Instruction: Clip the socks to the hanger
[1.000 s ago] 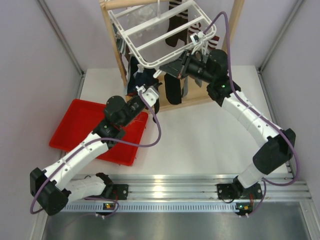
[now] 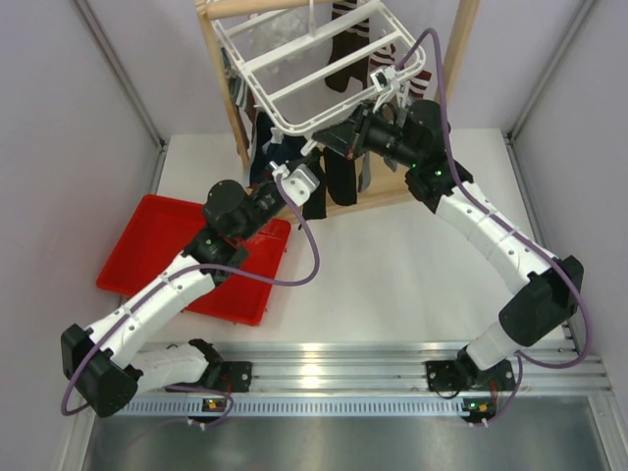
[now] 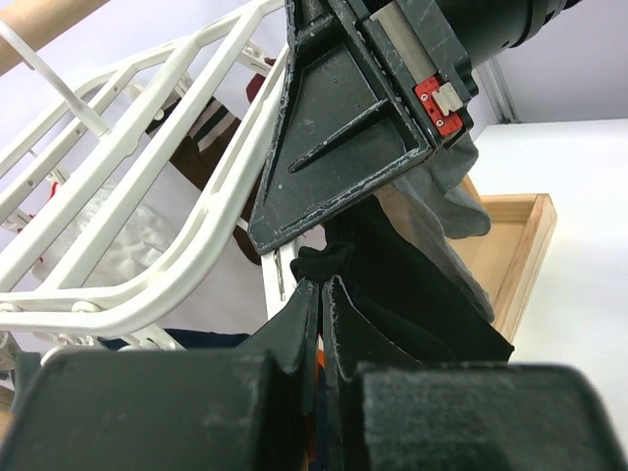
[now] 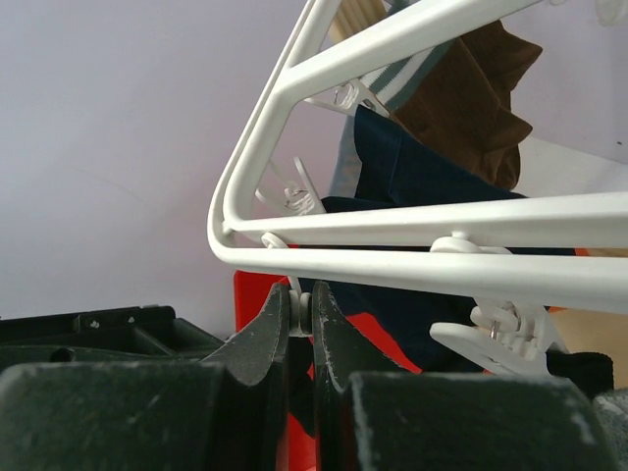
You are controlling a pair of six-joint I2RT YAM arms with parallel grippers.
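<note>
My left gripper is shut with the top edge of a black sock (image 3: 329,259) pinched at its tips, close under the hanger's front bar. In the top view the black sock (image 2: 315,199) hangs below that gripper. The white hanger (image 2: 324,71) fills the upper middle. My right gripper is shut on the handles of a white clip (image 4: 294,285) beneath the hanger's corner bar. Whether the sock's edge lies between the clip's jaws cannot be made out. Another black sock (image 2: 340,177) hangs just right of the held one.
Striped socks (image 2: 347,44) and dark socks hang from other clips. A wooden frame (image 2: 391,187) stands around the hanger. The red tray (image 2: 130,250) lies at the left, under my left arm. The white table front right (image 2: 392,285) is clear.
My left gripper has moved a little up and right toward the hanger's corner, carrying the black sock closer to the clip. The right arm has barely moved.
</note>
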